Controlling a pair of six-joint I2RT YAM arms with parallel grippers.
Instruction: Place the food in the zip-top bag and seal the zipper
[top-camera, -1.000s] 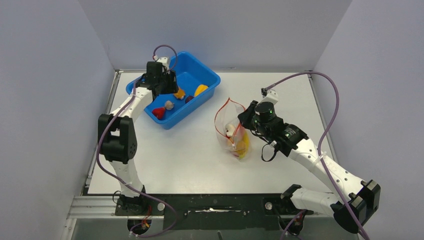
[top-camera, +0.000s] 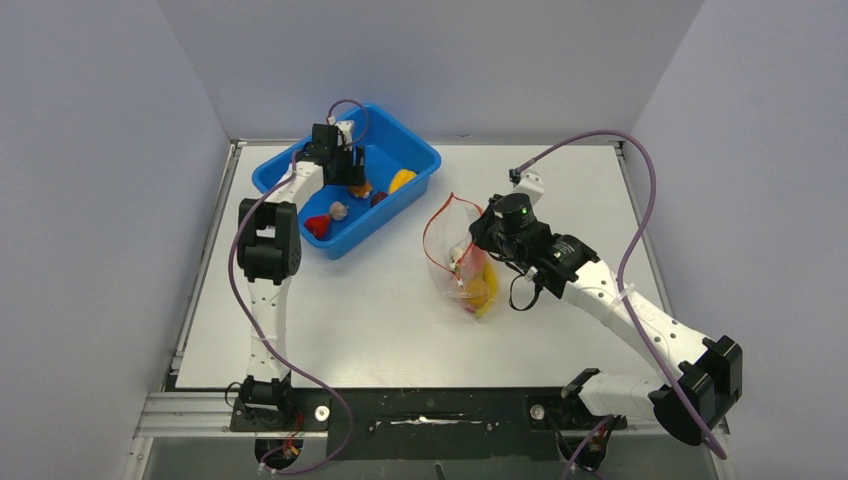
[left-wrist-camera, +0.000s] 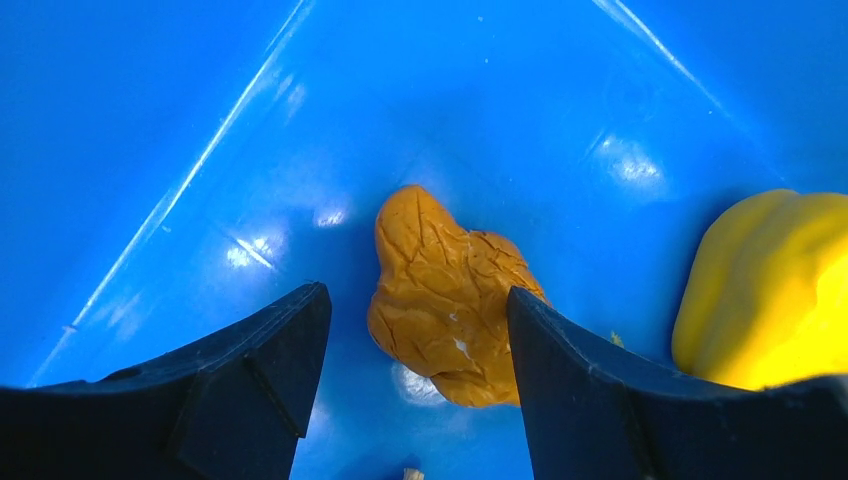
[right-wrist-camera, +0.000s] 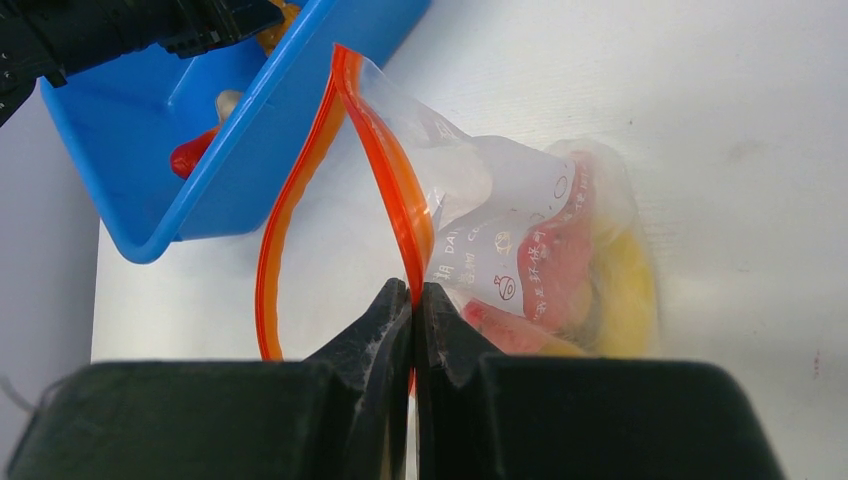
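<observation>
An orange-brown crinkled food piece lies in the blue bin, between and just beyond the open fingers of my left gripper. A yellow pepper lies to its right; a red item and a pale bulb are nearer the bin's front. My right gripper is shut on the orange-rimmed zip bag, holding it up by the rim. The bag's mouth is open, and red and yellow food shows through its lower part.
The blue bin stands at the back left, close to the bag. The white table is clear at the front and on the right.
My left gripper has moved rightward within the bin over the orange-brown piece. The right gripper, with the bag's rim, has shifted slightly left.
</observation>
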